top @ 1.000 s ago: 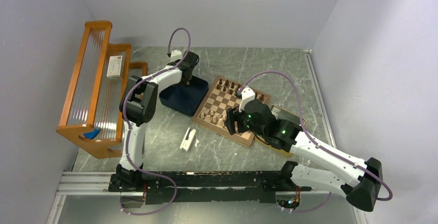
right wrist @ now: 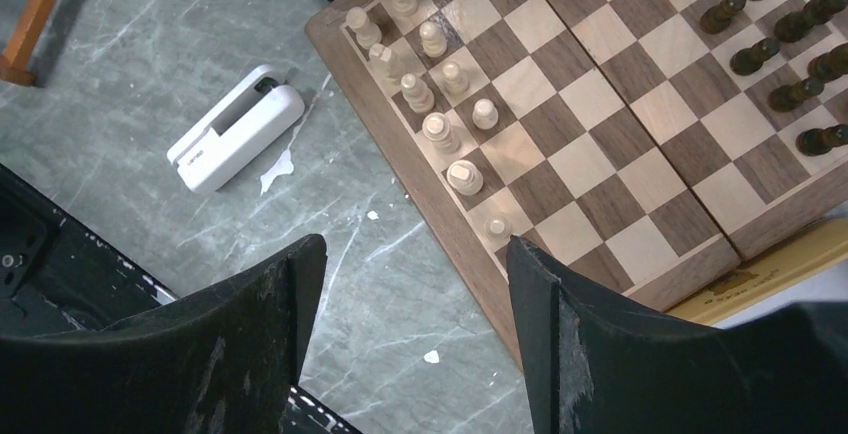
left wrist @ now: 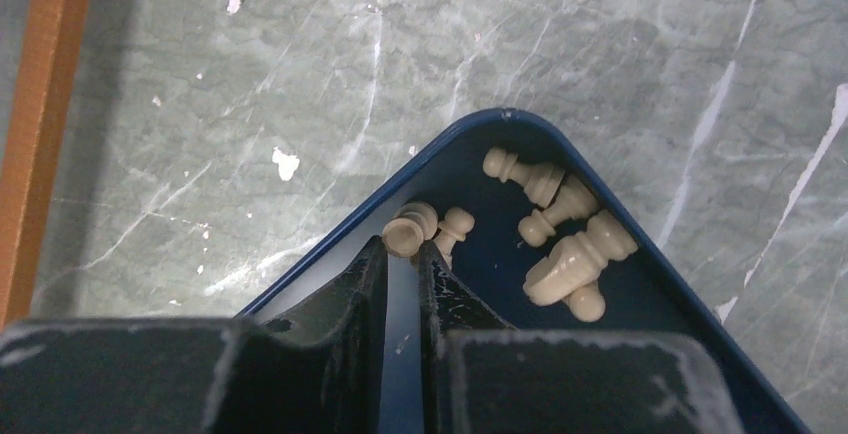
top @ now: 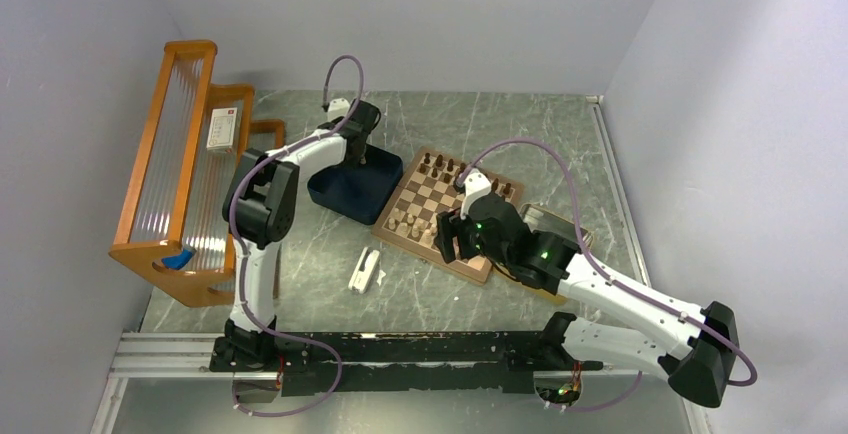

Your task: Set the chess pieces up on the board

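In the left wrist view my left gripper is shut on a light chess piece (left wrist: 412,222), held at the fingertips with its round base toward the camera. It is low at a corner of the dark blue bin (left wrist: 507,114). Beside the held piece lies a light pawn (left wrist: 457,222), and several light pieces (left wrist: 575,259) are heaped along the bin's other wall. My right gripper stands wide open and empty above the near edge of the chessboard (right wrist: 560,79). Light pieces (right wrist: 439,129) stand upright along one side; dark pieces (right wrist: 755,56) fill the opposite side.
A white device (right wrist: 237,131) lies on the marble table near the board. Left of the bin stands a wooden rack (top: 190,184) with a small white box (top: 222,129). Beside the board's right end, under the right arm, is a yellow-edged tray (right wrist: 765,274).
My left arm has shifted very slightly at the bin. The right arm stays over the board, and the board's pieces look unchanged.
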